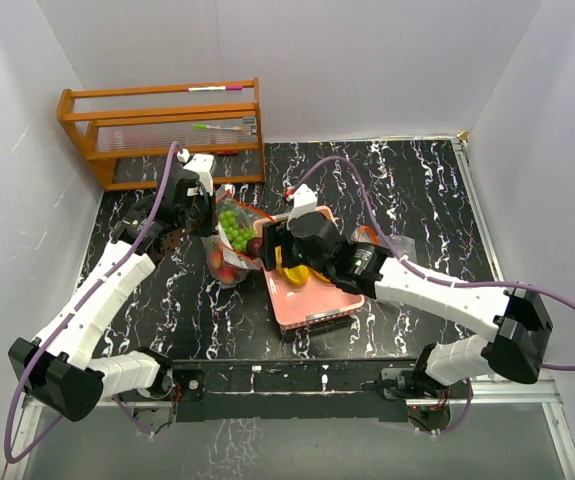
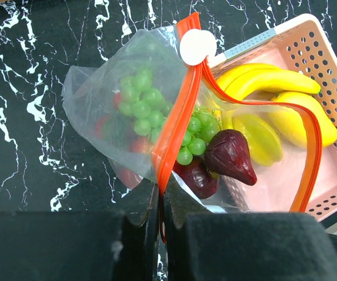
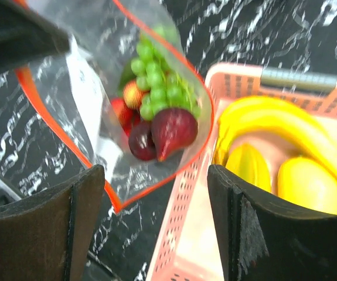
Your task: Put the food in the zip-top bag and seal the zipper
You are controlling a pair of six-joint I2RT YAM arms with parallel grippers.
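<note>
The zip bag with orange zipper holds green grapes, red fruit and dark purple produce. My left gripper is shut on the bag's zipper edge at its mouth. My right gripper hangs open above the pink basket's left part, beside the bag. In that basket lie bananas, a yellow star fruit and a yellow mango.
A wooden rack stands at the back left. Another clear bag lies right of the basket. The marble-patterned surface is bare at the far right.
</note>
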